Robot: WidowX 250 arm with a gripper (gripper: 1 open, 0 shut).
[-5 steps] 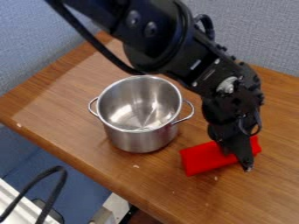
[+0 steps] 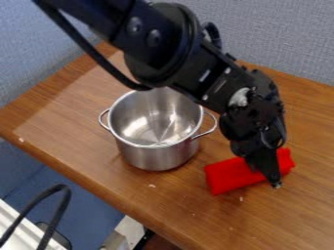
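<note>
A red block [image 2: 235, 176] lies on the wooden table, right of a steel pot [image 2: 152, 137] with two side handles. My gripper [image 2: 271, 168] is down at the right end of the red block, its tips over or against it. The dark fingers hide part of the block, and whether anything is between them I cannot tell.
The wooden table [image 2: 78, 117] has bare room left of the pot and at the front right. Its near left edge drops to a blue floor with a white object and a black cable. A grey wall stands behind.
The upper arm has shifted a little, and the red block sits very slightly further right. The gripper stays at the block's right end.
</note>
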